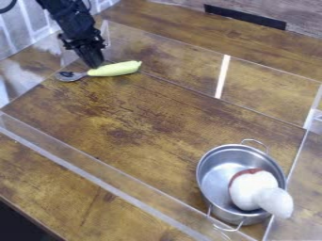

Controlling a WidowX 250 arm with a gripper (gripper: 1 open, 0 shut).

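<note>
My black gripper (78, 56) is at the top left, low over the table at the left ends of a pale green corn-shaped vegetable (116, 69) and a metal spoon (70, 76). Its fingers are small and dark in this view, and whether they touch either thing is unclear. A steel pot (219, 179) at the lower right holds a white, bulbous vegetable or toy (257, 188) with a reddish part.
The wooden table (138, 132) is clear through the middle. Transparent edging runs along its left, right and front sides. A white strip (223, 75) lies at the upper right.
</note>
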